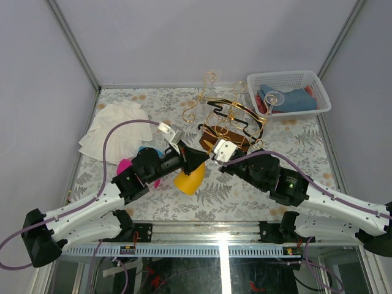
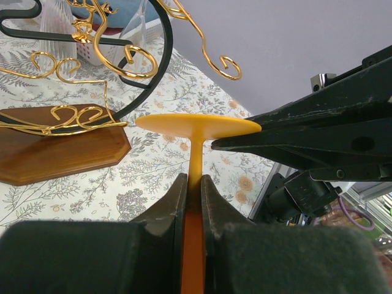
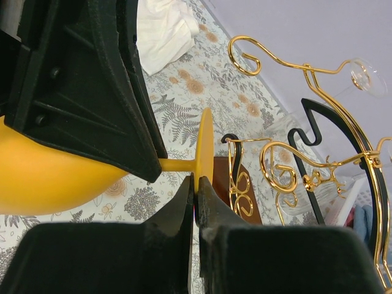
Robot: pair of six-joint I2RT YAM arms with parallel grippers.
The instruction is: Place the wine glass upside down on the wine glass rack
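Observation:
A yellow wine glass (image 1: 190, 179) is held in the air in front of the rack, its bowl tipped toward the table's front. My left gripper is shut on its stem (image 2: 196, 160), just under the flat foot (image 2: 197, 125). From the other side, my right gripper is shut on the rim of that same foot (image 3: 205, 144), which shows thin between its fingertips. The gold and black wine glass rack (image 1: 236, 119) stands behind both grippers on a brown wooden base (image 2: 61, 144); clear glasses hang on it.
A white basket (image 1: 288, 79) with blue and red cloth stands at the back right. White cloth (image 1: 113, 131) lies at the left, beside a pink item (image 1: 124, 165) and a blue item partly hidden by the left arm. Patterned tabletop is bare at the front right.

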